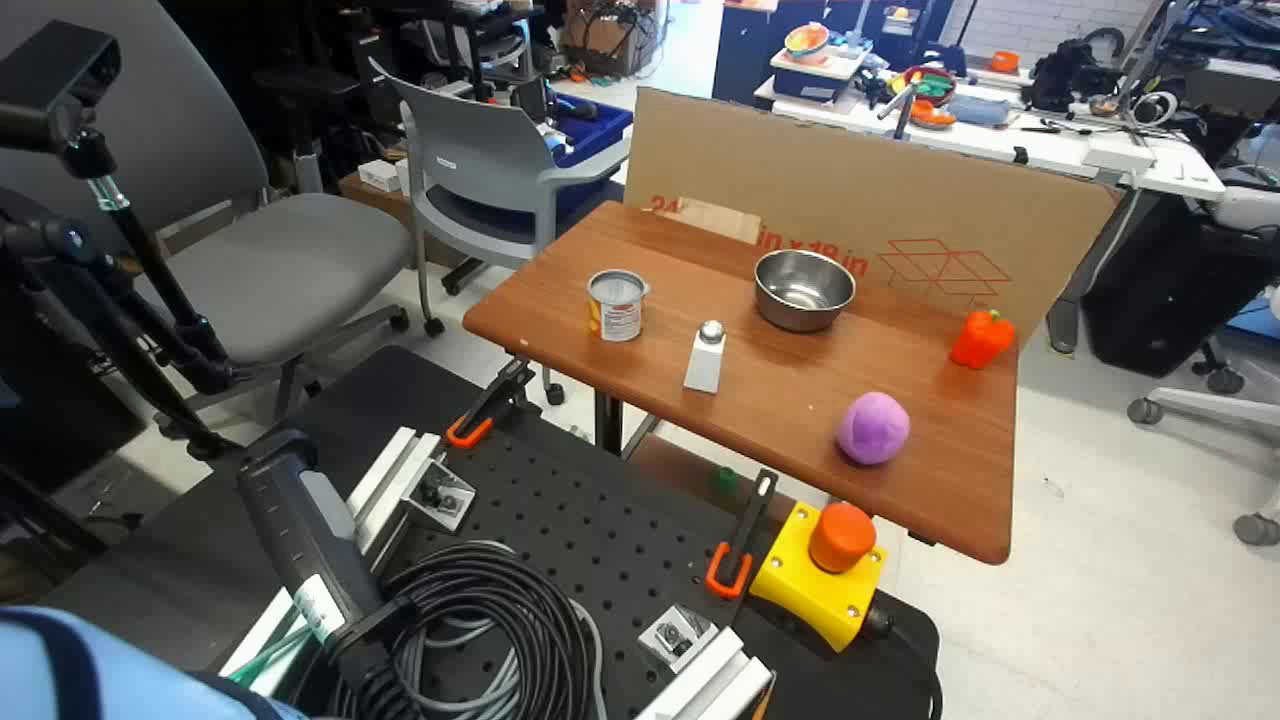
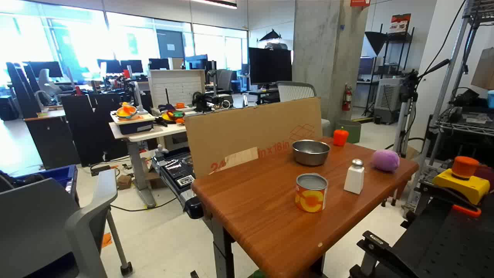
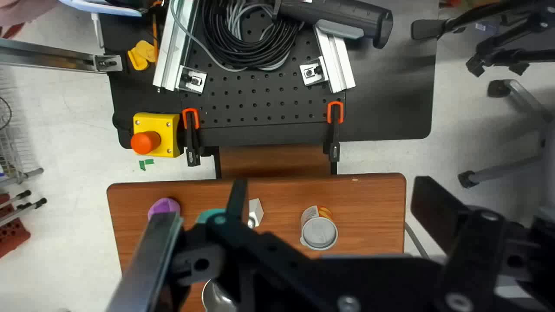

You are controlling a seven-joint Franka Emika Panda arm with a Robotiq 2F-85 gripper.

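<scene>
My gripper appears only in the wrist view, wide open and high above the wooden table (image 1: 552, 288), with nothing held. A can with a peach label (image 2: 311, 194) stands on the table; seen from above, the can (image 3: 319, 232) shows in the gap between the spread fingers. Beside it is a white shaker with a metal top (image 1: 705, 360), upright. A steel bowl (image 1: 801, 312) sits near the back edge, its inside hidden in part. Toward the right end lie a purple ball-like object (image 1: 873, 428) and an orange pepper (image 1: 982, 340). The wrist view hides the pepper.
A cardboard sheet (image 1: 864, 198) stands along the table's back edge. In front is a black perforated bench (image 1: 564, 528) with clamps, coiled cables (image 1: 486, 624) and a yellow box with an orange button (image 1: 828, 570). The front middle of the tabletop is occupied by the white shaker.
</scene>
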